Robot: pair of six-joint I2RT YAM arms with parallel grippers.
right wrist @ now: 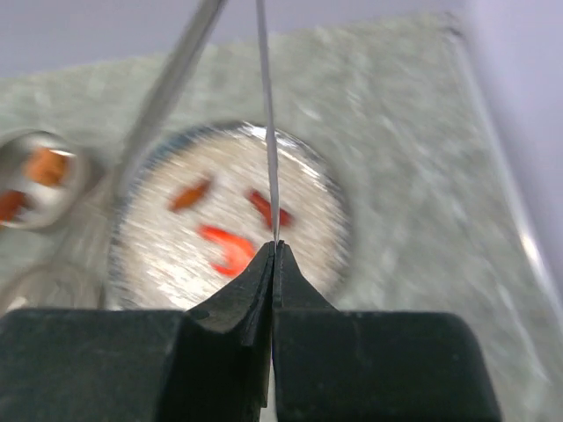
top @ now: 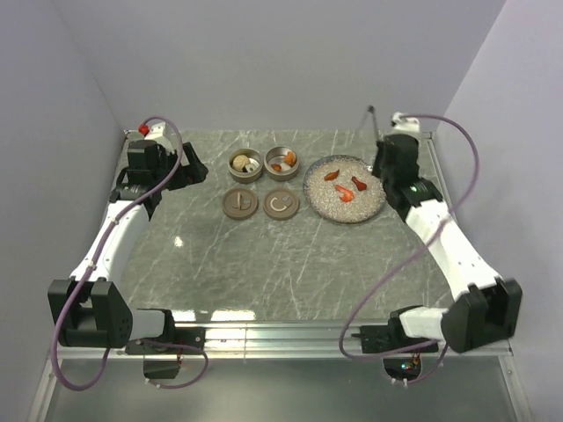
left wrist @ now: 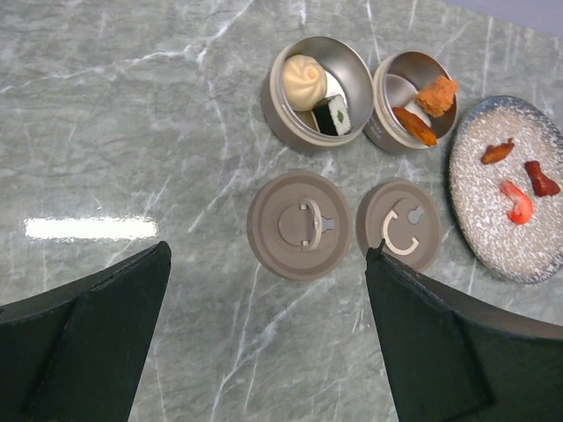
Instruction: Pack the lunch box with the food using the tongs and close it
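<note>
Two steel tins sit at the back: one [left wrist: 275, 105] with a bun [left wrist: 303, 81] and sushi [left wrist: 331, 114], the other [left wrist: 384, 123] with two orange pieces [left wrist: 435, 94]. Two lids [left wrist: 273, 246] [left wrist: 422, 246] lie before them. Right of these is a speckled plate [left wrist: 501, 229] holding shrimp [left wrist: 519, 205] and two brown pieces [left wrist: 543, 180]. My left gripper [top: 193, 168] is open, empty, at the left. My right gripper [top: 376, 165] is shut on thin metal tongs [right wrist: 271, 167], raised over the plate's right side; one of the tongs' tips is in view, blurred.
The front and left of the marble table [top: 246, 272] are clear. Walls stand at the back and both sides.
</note>
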